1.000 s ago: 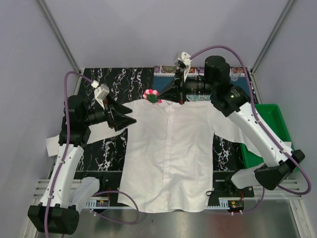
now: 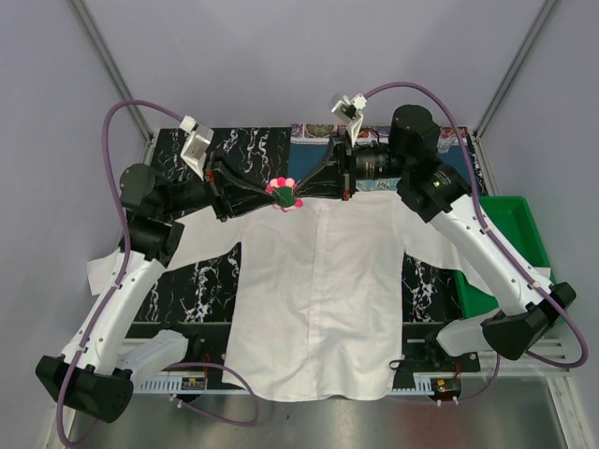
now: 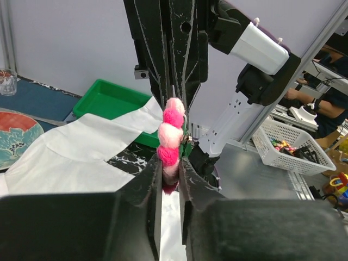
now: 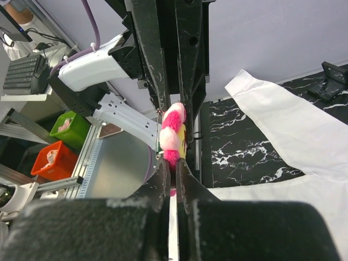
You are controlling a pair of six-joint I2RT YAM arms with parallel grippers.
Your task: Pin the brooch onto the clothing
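Note:
The brooch [image 2: 284, 193], a ring of pink and white fluffy balls on a green backing, is held in the air between both grippers over the white shirt [image 2: 314, 281]. My right gripper [image 2: 299, 193] is shut on it. My left gripper [image 2: 268, 193] meets it from the other side, its fingertips on either side of the brooch's edge; whether they grip it I cannot tell. In the left wrist view the brooch [image 3: 170, 130] appears edge-on, with a small metal piece at its side.
A green tray [image 2: 505, 234] stands at the right edge, under a shirt sleeve. A blue mat [image 2: 309, 154] lies at the back, and dark marbled surface [image 2: 197, 299] shows around the shirt.
My left arm has risen and moved right to the brooch, its fingers drawing closer together. The brooch has turned slightly; my right arm has barely moved.

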